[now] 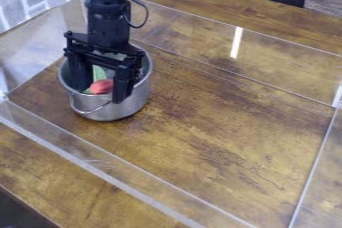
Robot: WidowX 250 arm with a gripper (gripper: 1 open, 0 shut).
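Observation:
My black gripper (104, 72) hangs down over and into a round metal pot (124, 107) on the left of the wooden table, its two fingers apart. Inside the pot, partly hidden behind the fingers, are a red item (99, 87) and something green. Whether anything lies between the fingertips is hard to see.
The wooden table (234, 142) is bare to the right and in front of the pot. Clear sheet edges and a pale strip cross it. A dark object runs along the back right edge.

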